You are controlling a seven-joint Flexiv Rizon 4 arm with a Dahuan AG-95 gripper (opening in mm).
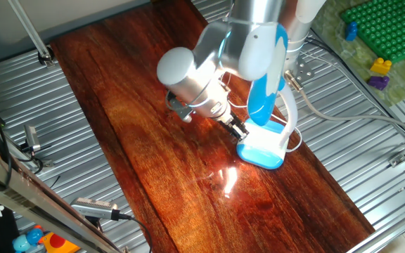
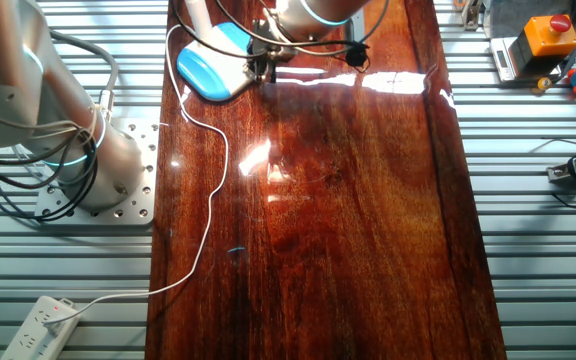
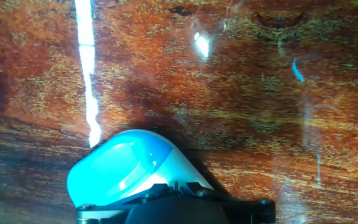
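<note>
A blue and white desk lamp stands upright on the wooden board, its base [image 1: 261, 156] near the board's right edge in exterior view 1. Its long blue lamp head [image 1: 267, 84] is close against my arm's silvery wrist links in that view; whether they touch cannot be told. My gripper [image 1: 239, 132] points down at the inner edge of the base. From the other side, the gripper [image 2: 265, 68] is right beside the blue base [image 2: 211, 72]. In the wrist view the base [image 3: 120, 168] lies partly behind the black gripper. The fingertips' gap does not show clearly.
A white cable [image 2: 226, 150] runs from the lamp across the board to a power strip [image 2: 38, 330]. Most of the wooden board [image 2: 318, 260] is clear. Beyond it are a green brick plate [image 1: 392, 28] and a grey camera [image 1: 93, 208].
</note>
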